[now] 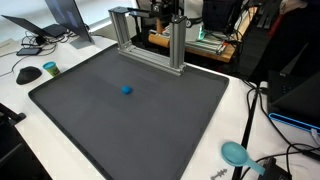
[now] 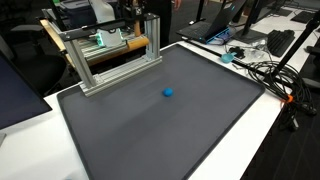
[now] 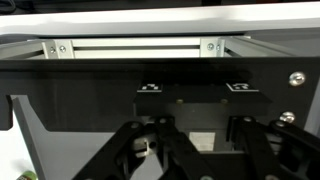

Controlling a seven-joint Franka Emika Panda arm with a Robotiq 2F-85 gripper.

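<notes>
In the wrist view my gripper is in front of a long black panel (image 3: 80,90). Its two tagged fingertips stand apart, with a dark piece between them. That piece is hard to tell from the panel behind, so its shape is unclear. A small blue object (image 1: 126,90) lies alone on the grey mat (image 1: 110,125), and the second exterior view also has this blue object (image 2: 168,92) well away from the metal frame. In both exterior views the gripper's tips are too small and dark to make out.
A metal frame (image 1: 150,53) stands at the mat's far edge. To the left are a green cup (image 1: 51,69) and a laptop (image 1: 42,30). A turquoise scoop-like thing (image 1: 238,155) lies at front right. Most of the mat is bare.
</notes>
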